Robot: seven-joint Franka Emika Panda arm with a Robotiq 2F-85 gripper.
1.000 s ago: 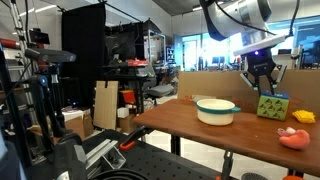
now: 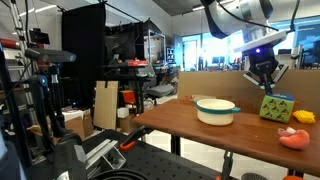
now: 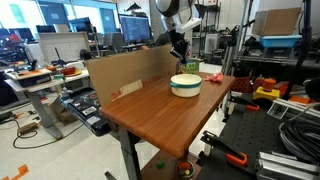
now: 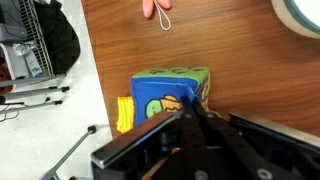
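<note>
A green box or bag with cartoon prints [image 2: 277, 108] stands at the far right of the table in exterior view 1. My gripper [image 2: 268, 90] reaches down to its upper edge. In the wrist view, the printed front [image 4: 157, 97] and green top lie just beyond my gripper. The gripper is shut, its tips at a blue patch along the box's edge. Whether a thin part of the box is caught between the fingers cannot be made out. In exterior view 2 the box [image 3: 183, 70] is small and partly hidden behind a bowl.
A white bowl [image 2: 217, 110] stands to the left on the brown table [image 2: 180, 121]. A pink toy [image 2: 294, 138] lies near the front right edge, and something yellow [image 2: 303, 117] is beside the box. The table's left part is otherwise clear.
The green box has shifted slightly right and down in exterior view 1, with my gripper staying close to its top. The bowl and pink toy have not moved.
</note>
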